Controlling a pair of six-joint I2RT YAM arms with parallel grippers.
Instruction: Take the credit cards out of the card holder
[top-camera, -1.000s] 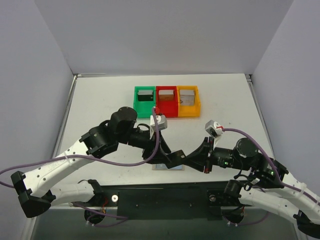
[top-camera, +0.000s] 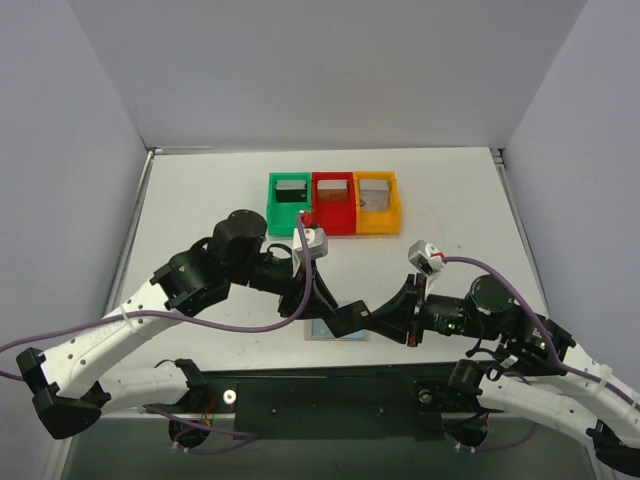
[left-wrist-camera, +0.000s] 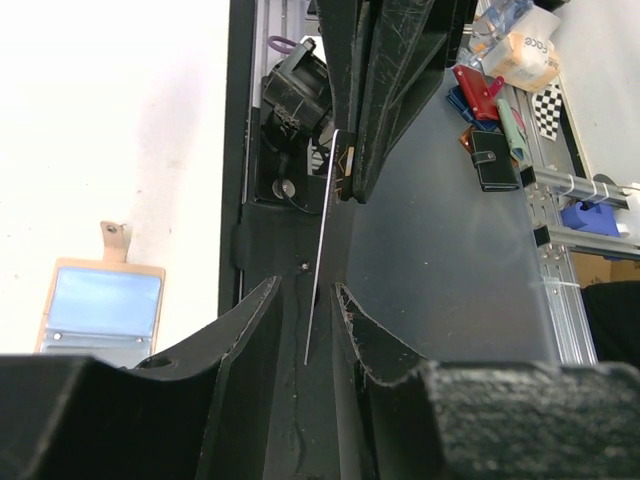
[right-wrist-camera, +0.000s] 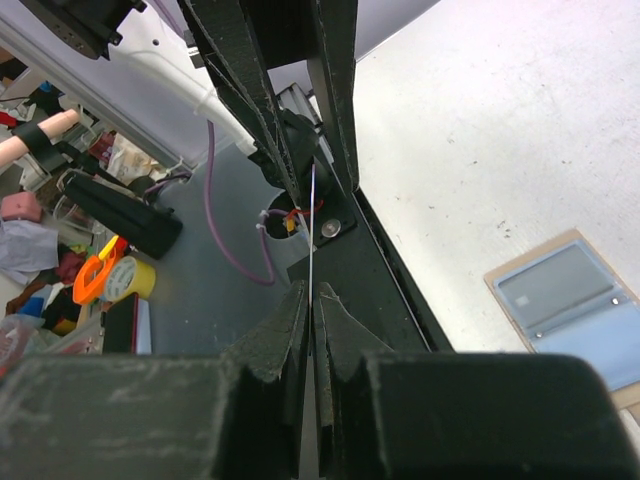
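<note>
A thin black card (top-camera: 350, 318) hangs on edge between my two grippers, above the table's front edge. My right gripper is shut on one end of that card, which looks like a fine line in the right wrist view. Around the card's other end, my left gripper stands open, its two fingers apart with the card's edge (left-wrist-camera: 322, 250) passing between them. The card holder, tan-rimmed with a pale blue-grey window (left-wrist-camera: 105, 300), lies flat on the table behind; it is partly covered by the arms in the top view.
Green (top-camera: 288, 221), red (top-camera: 335, 220) and yellow (top-camera: 377, 220) bins stand side by side at the back, each with cards in it. White table is bare on both sides of them. Past the front edge, wallets (left-wrist-camera: 478, 95) and clutter appear in the distance.
My left gripper has drawn back slightly to the left from the card. The right gripper and the card have stayed in place.
</note>
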